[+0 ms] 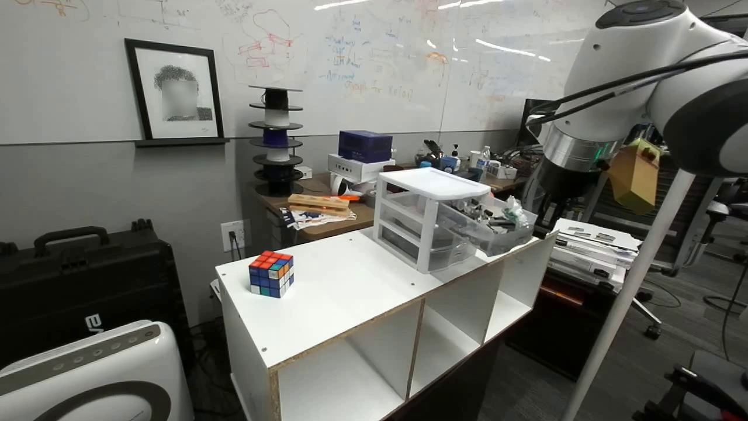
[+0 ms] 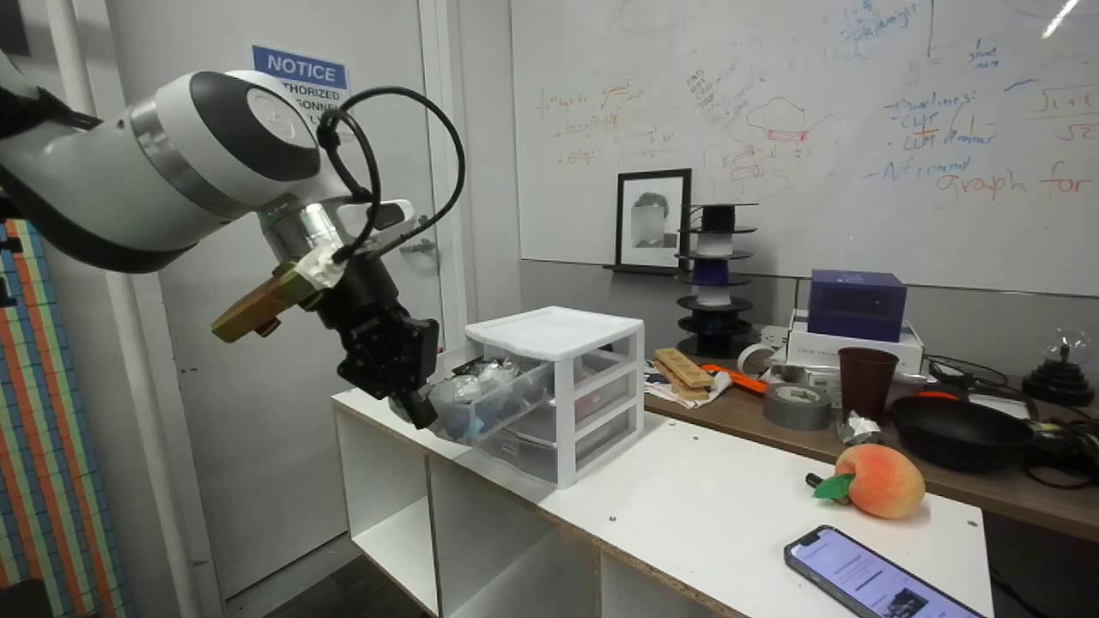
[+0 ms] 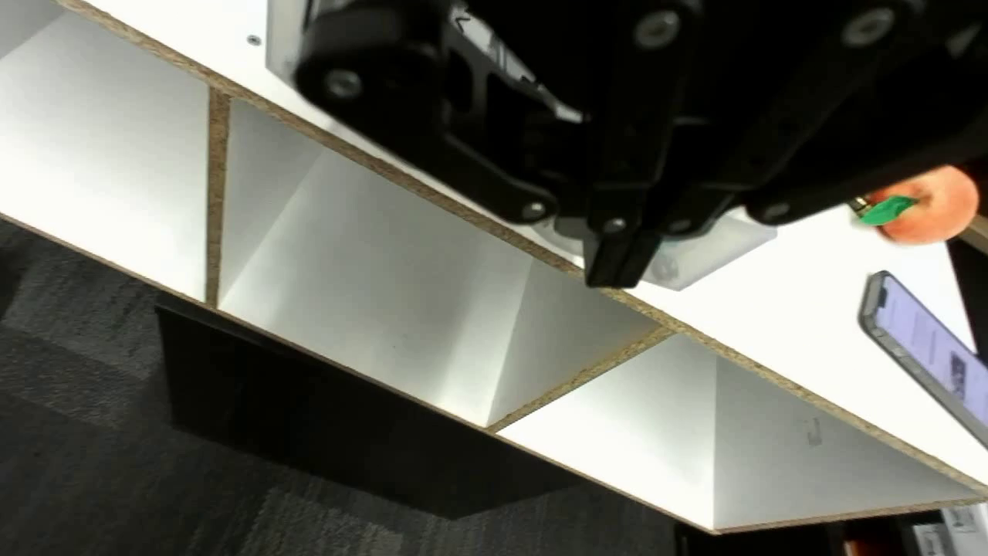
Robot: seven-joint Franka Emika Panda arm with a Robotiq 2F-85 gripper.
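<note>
A white-framed unit of clear drawers [image 1: 435, 181] stands on the white shelf. Its upper drawer [image 2: 515, 403] is pulled out, full of small parts and crinkled plastic. My gripper [image 2: 420, 408] is beside that drawer's outer end, pointing down and tilted. Whether the fingertips touch the drawer is hard to tell. In the wrist view the gripper is shut, with nothing showing between its fingers; the arm's black linkage hides most of the drawer unit there.
A puzzle cube [image 1: 272, 274] occupies one end of the shelf top, and a peach [image 2: 878, 481] with a green leaf and a phone [image 2: 876, 577] occupy the other. Bare white surface [image 2: 670, 484] lies between them and the drawers. Open cubbies [image 3: 370, 278] line the shelf's front.
</note>
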